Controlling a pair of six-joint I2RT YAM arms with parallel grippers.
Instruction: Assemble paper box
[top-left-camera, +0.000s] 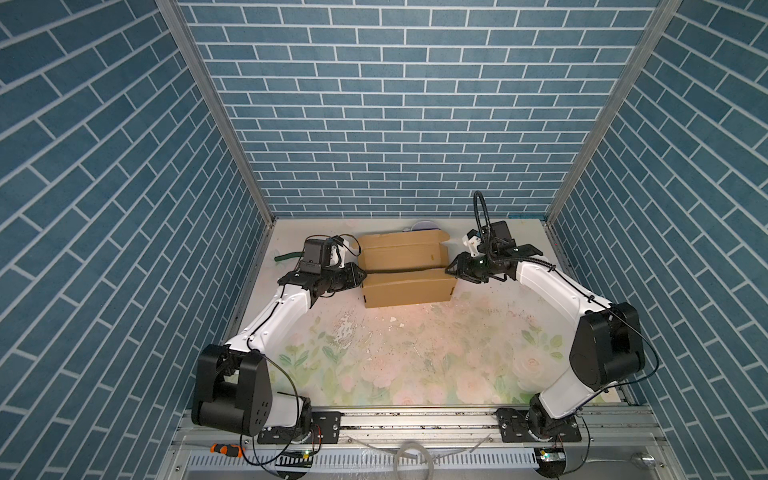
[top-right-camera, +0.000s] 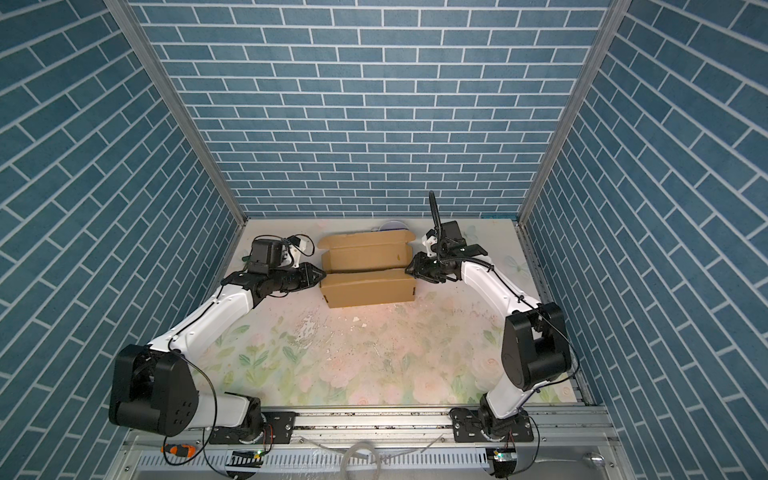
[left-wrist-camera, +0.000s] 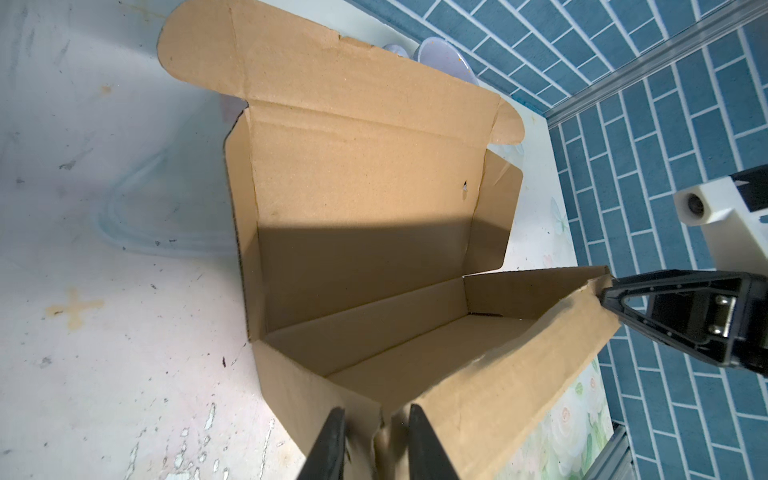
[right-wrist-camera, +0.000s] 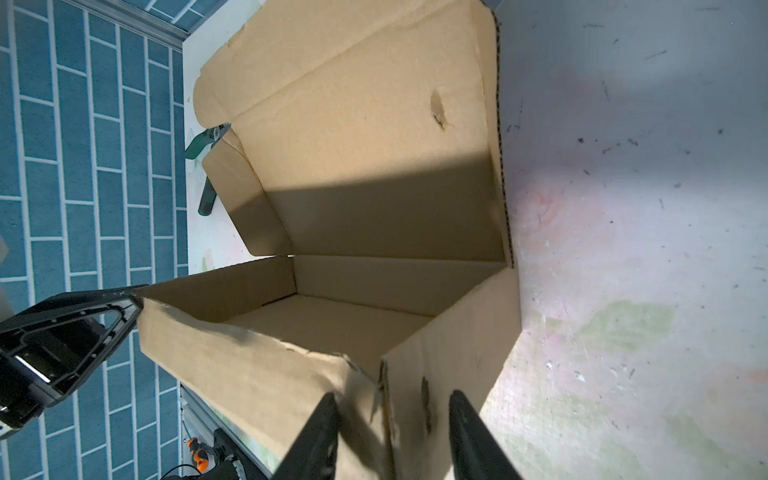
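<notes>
A brown cardboard box (top-left-camera: 409, 290) stands near the middle of the table with its tray walls up. Its lid (left-wrist-camera: 352, 176) is raised at the back, with a side flap folded inward at each end and the front flap (left-wrist-camera: 352, 64) tipped outward. My left gripper is around the front left corner, its fingers apart on either side of the cardboard. Around the front right corner, my right gripper stands with a wider gap. Whether any fingertip touches the walls cannot be told.
Behind the box is a pale round container (left-wrist-camera: 444, 57). Something green (top-left-camera: 288, 256) lies at the table's left, behind the left arm. The flowered table front (top-left-camera: 400, 360) is free apart from small scraps.
</notes>
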